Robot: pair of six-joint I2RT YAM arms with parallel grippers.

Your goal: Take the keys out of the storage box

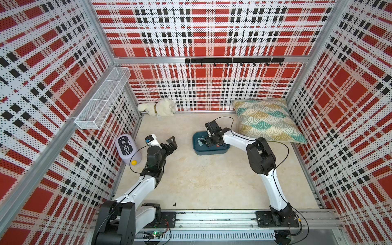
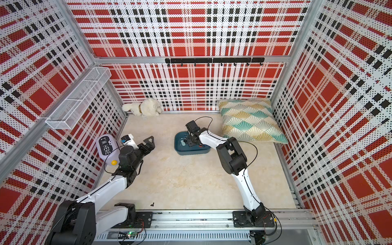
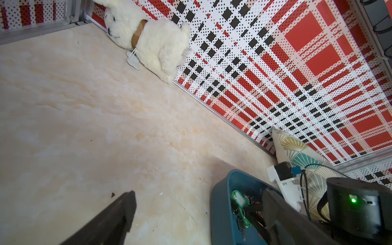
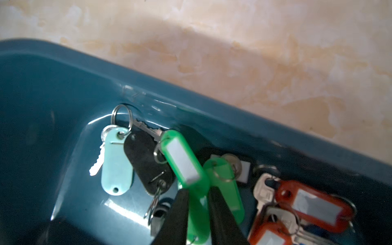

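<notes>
The teal storage box [image 1: 211, 151] stands mid-table. Inside lie tagged keys: light teal [image 4: 116, 163], black [image 4: 140, 155], green [image 4: 183, 163] and red [image 4: 310, 204]. My right gripper is down in the box at a green tag, its dark fingertips close round that area; whether they hold it I cannot tell. My left gripper [image 1: 171, 143] is open over the table left of the box, nothing between its fingers.
A patterned pillow [image 1: 267, 120] lies at the back right, a white plush toy [image 1: 163, 107] at the back left. A lilac sign [image 1: 126, 147] and orange ball [image 1: 134, 162] are at the left. A small black item lies on the front of the table, left of centre.
</notes>
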